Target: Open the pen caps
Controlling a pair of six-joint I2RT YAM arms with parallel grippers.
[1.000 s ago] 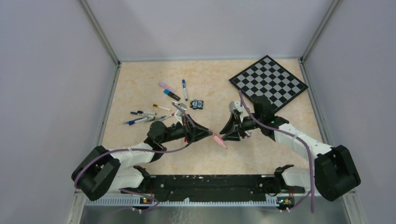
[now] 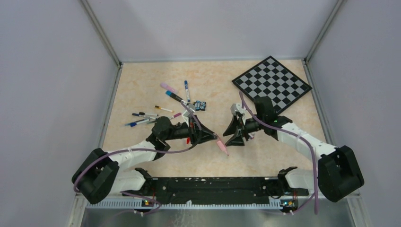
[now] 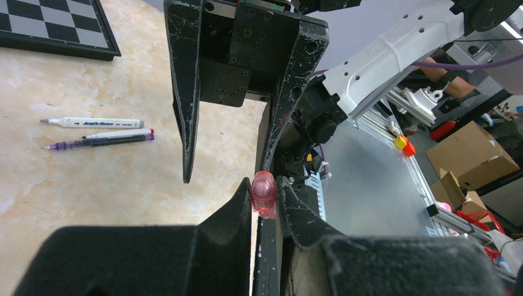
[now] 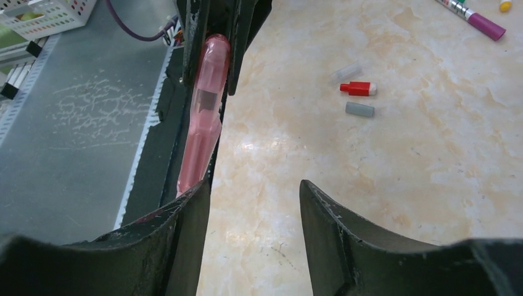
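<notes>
A pink pen (image 2: 222, 145) with a long translucent body hangs over the front middle of the table, my left gripper (image 2: 215, 136) shut on its end; that end (image 3: 264, 194) shows between the fingers in the left wrist view. My right gripper faces it, fingers parted, with the pen beside its left finger, not clearly between them. Loose caps lie on the table in the right wrist view: a red one (image 4: 358, 88), a grey one (image 4: 359, 109) and a clear one (image 4: 345, 72).
Several pens and markers (image 2: 142, 121) lie at the left and back middle. A checkerboard (image 2: 272, 80) occupies the back right. Three pens (image 3: 92, 122) lie beside it in the left wrist view. The table's front edge is just below the held pen.
My left gripper has shifted slightly, and the lower end of the pink pen has swung a little to the front and left. The right gripper looks nearly unmoved in the top view.
</notes>
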